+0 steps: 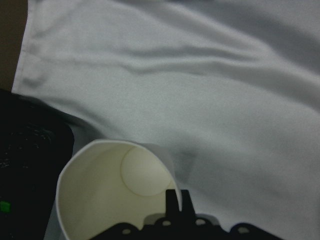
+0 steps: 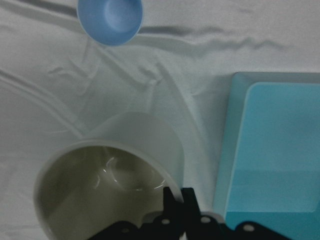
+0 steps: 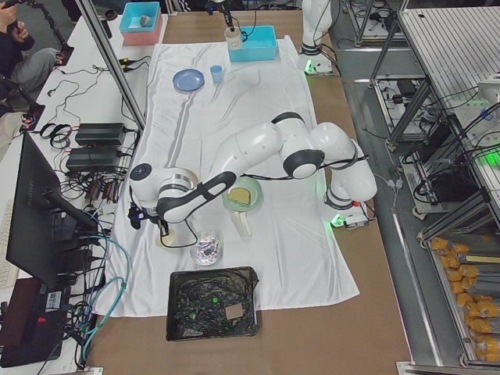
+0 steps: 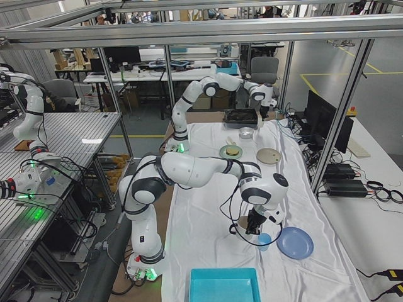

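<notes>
In the left wrist view a tall white cup (image 1: 100, 195) has its rim between the fingers of my left gripper, which is shut on it, beside a black bin (image 1: 25, 150). In the right wrist view my right gripper is shut on the rim of a white mug (image 2: 140, 130), held next to a turquoise tray (image 2: 232, 145). A small blue cup (image 2: 110, 20) stands above it in that view. In the camera left view the mug (image 3: 232, 39) is up at the tray's near left.
A blue plate (image 3: 188, 80) lies left of the blue cup. A green plate (image 3: 244, 205) with a yellow item, a clear bowl (image 3: 206, 248) and the bin (image 3: 212, 330) are on the near half of the cloth.
</notes>
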